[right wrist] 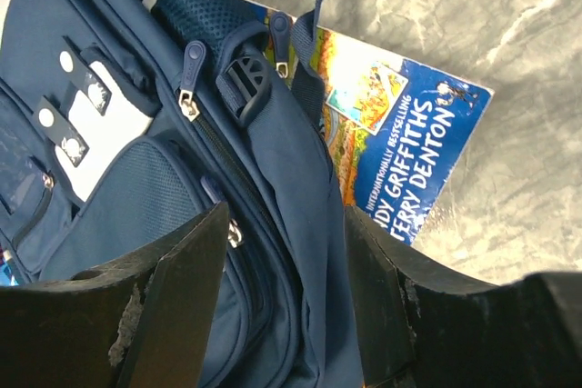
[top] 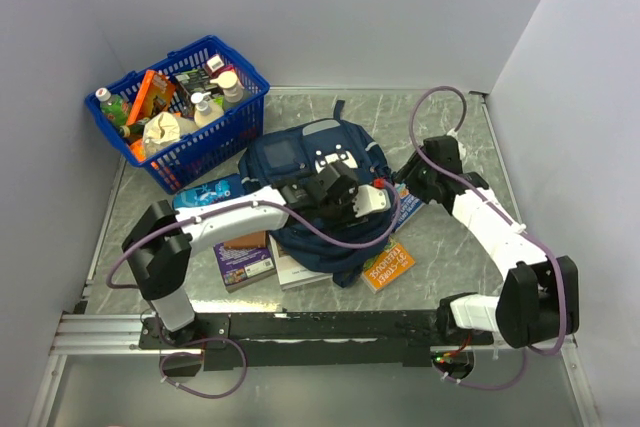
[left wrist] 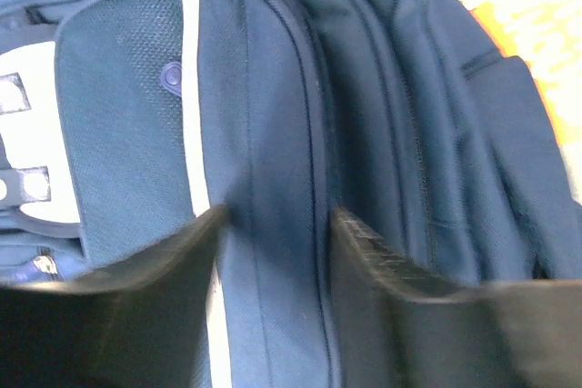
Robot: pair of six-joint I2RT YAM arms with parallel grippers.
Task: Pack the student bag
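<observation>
The navy backpack lies flat mid-table, with white patch and zips, on books. My left gripper is over its lower front pocket, part-open fingers around a fabric seam; whether it grips is unclear. My right gripper is over the bag's right edge beside a zip, fingers apart above the fabric. A blue book pokes from under that edge; an orange book lies at front right, a purple book at front left.
A blue basket of groceries stands back left. A blue pouch lies left of the bag. Bare table shows to the right; walls bound the sides and back.
</observation>
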